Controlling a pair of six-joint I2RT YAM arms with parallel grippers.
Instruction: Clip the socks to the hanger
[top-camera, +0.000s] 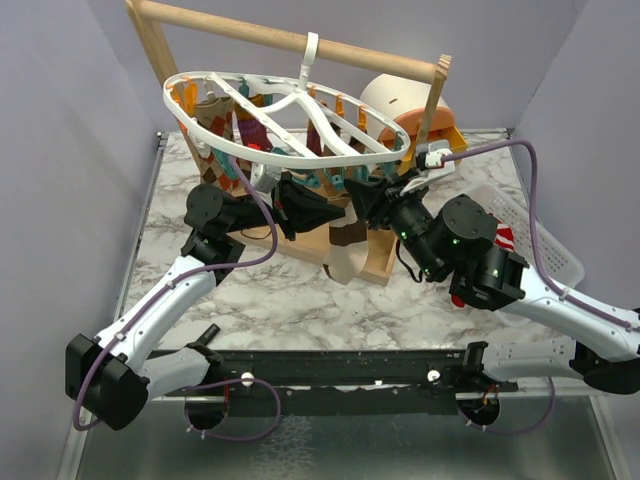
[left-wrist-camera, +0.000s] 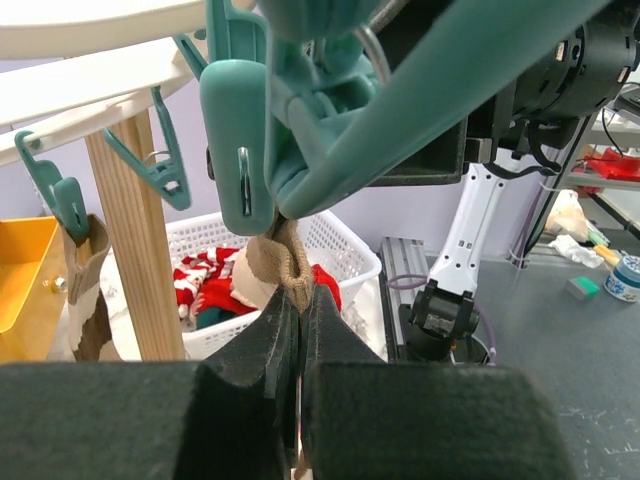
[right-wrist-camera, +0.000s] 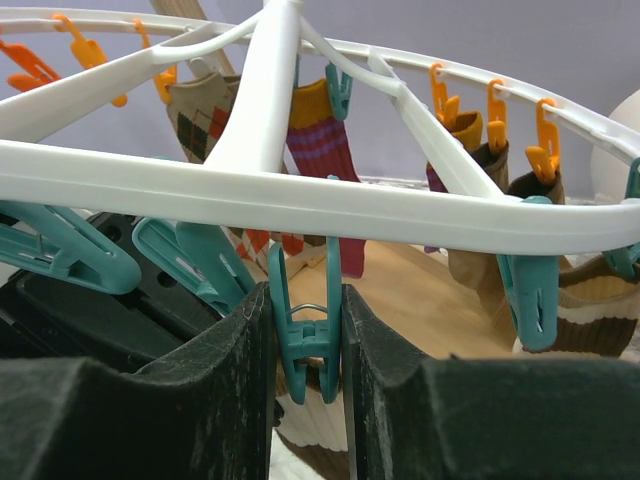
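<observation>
A brown and cream sock hangs below the near rim of the white hanger. My left gripper is shut on the sock, whose brown cuff rises from its fingertips to the underside of a teal clip. On the other side, my right gripper is shut on a teal clip of the near rim, one finger on each side of it. Part of the sock shows behind that clip. Whether the clip's jaws grip the cuff, I cannot tell.
Other socks hang from orange and teal clips around the hanger. A wooden rod carries the hanger. At the right stands a white basket with red-striped socks. The marble tabletop in front is clear.
</observation>
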